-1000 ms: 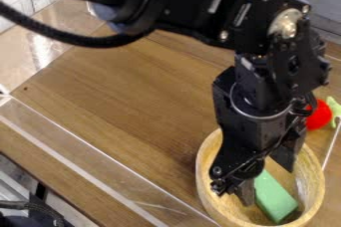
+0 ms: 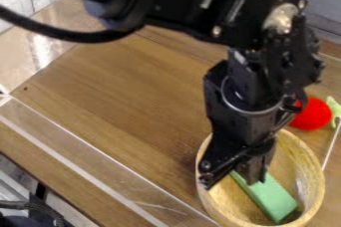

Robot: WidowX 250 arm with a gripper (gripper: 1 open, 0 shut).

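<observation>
The black gripper points down into a round, light wooden bowl at the lower right of the view. Inside the bowl lies a green block, its upper end under the gripper. The fingertips are dark and partly hidden; the gripper looks shut, with nothing clearly visible between its fingers.
A red round object and a light green item sit to the right behind the gripper. The wooden table is clear on the left, with a transparent strip along its near edge.
The gripper has shifted slightly left and upward in the view over the bowl. The green block stays in the bowl, more of its upper part now in view below the fingertips.
</observation>
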